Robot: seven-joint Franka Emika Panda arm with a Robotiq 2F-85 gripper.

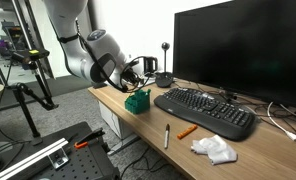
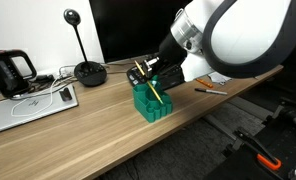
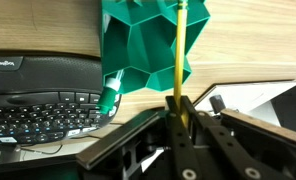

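A yellow pencil (image 3: 179,60) is gripped by my gripper, which is shut on it. In exterior view 2 the pencil (image 2: 152,88) slants across in front of the green organizer (image 2: 158,107). The wrist view shows the open compartments of the organizer (image 3: 146,45) beyond the pencil. In exterior view 1 my gripper (image 1: 140,78) hangs over the organizer (image 1: 137,102); its fingertips are too small to make out there. Whether the pencil touches the organizer, I cannot tell.
A green item with a pale end (image 3: 109,95) sticks out at the organizer's side. The keyboard (image 1: 205,112) lies close by, with the monitor (image 1: 238,50) behind. An orange marker (image 1: 186,131), a dark pen (image 1: 167,136) and a white cloth (image 1: 215,150) lie on the desk (image 1: 253,165).
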